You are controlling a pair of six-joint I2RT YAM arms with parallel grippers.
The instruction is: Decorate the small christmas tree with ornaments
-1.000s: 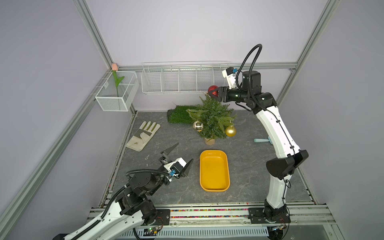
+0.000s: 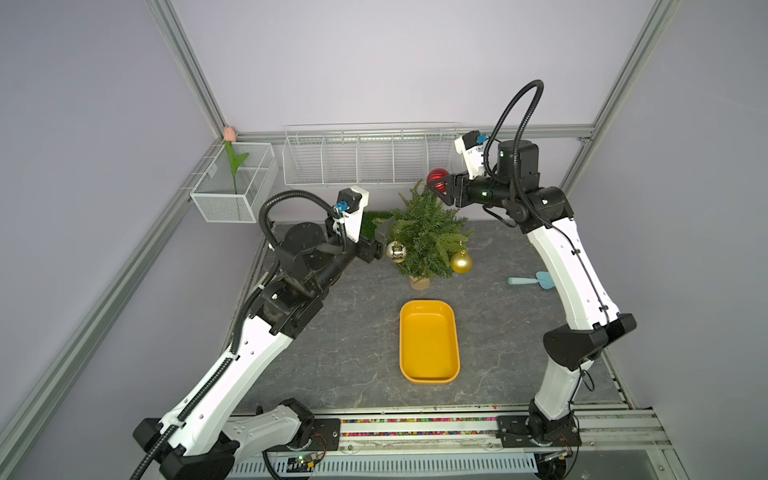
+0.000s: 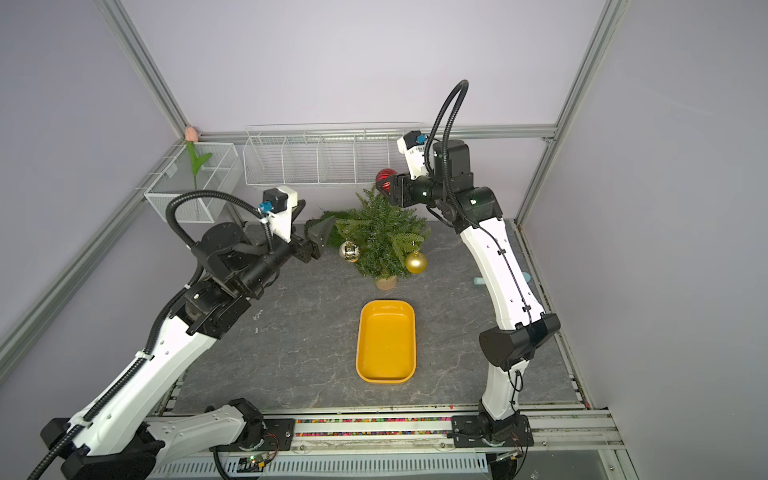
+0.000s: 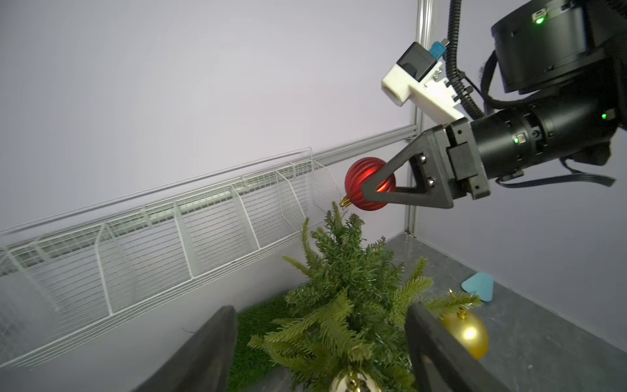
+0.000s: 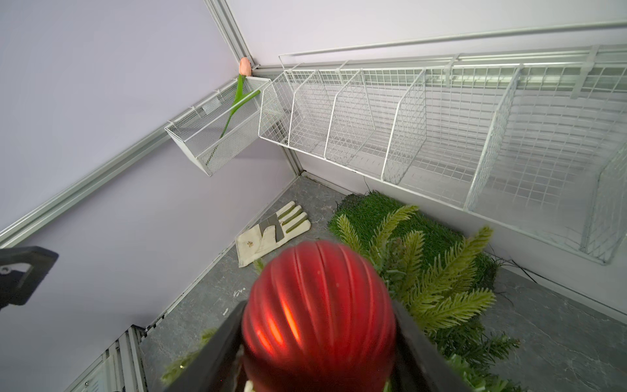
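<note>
The small green tree [image 2: 430, 228] stands at the back middle of the table. A silver ornament [image 3: 349, 251] hangs on its left side and a gold ornament [image 2: 461, 262] on its right. Above the treetop, my right gripper is shut on a red ribbed ornament, whose gold cap and loop point down and left toward the top twig in the left wrist view. My left gripper [image 3: 313, 228] is left of the tree, its fingers [image 4: 199, 356] spread with nothing held between them; the tree shows beyond the gap.
An empty yellow tray [image 2: 429, 342] lies in front of the tree. White wire baskets [image 2: 372, 157] run along the back wall. A glove [image 5: 273, 233] and a grass mat [image 5: 398, 225] lie at the back left, a blue trowel [image 2: 532, 280] at the right.
My left gripper has risen from the front left to beside the tree, now covering the glove in the top left view. The right gripper and red ornament have shifted slightly right.
</note>
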